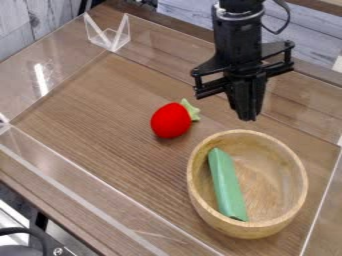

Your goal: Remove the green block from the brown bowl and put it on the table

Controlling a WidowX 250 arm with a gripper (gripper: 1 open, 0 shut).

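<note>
The green block [227,185], a long slim bar, lies lengthwise along the left side inside the brown bowl [297,183]. The bowl is pale tan and rests on the table at the lower right. Past the bowl's far rim, my black gripper [247,117] hangs above the table, pointing down. Its fingers look drawn together, with nothing visible between them. A clear gap separates it from the green block.
Left of the bowl, a red round object [171,120] with a pale green top sits on the wooden table [100,125]. A clear plastic corner piece stands at the back left. Black cables [20,235] show at the lower left. Much of the table's left is bare.
</note>
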